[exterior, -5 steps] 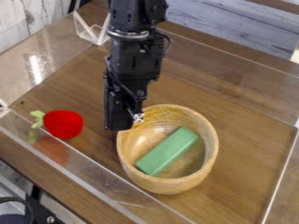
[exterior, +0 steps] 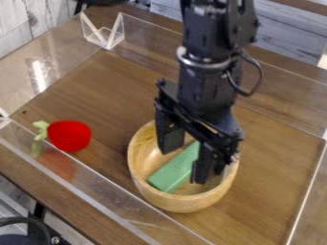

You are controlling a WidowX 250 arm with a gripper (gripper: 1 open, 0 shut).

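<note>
My black gripper (exterior: 185, 139) is low over a round wooden bowl (exterior: 182, 199), its fingers apart and open around the area of a green block (exterior: 173, 173) lying inside. The arm hides part of the bowl and block; whether the fingers touch the block I cannot tell.
A red round object with a green top, like a strawberry or tomato (exterior: 71, 136), lies on the wooden table (exterior: 269, 201) at the left. A clear wire-like piece (exterior: 102, 31) is at the back left. The table's right side is clear. A transparent edge runs along the front left.
The arm has moved right and toward the viewer, from beside the bowl's back left to over the bowl and block. The bowl and red object look unmoved.
</note>
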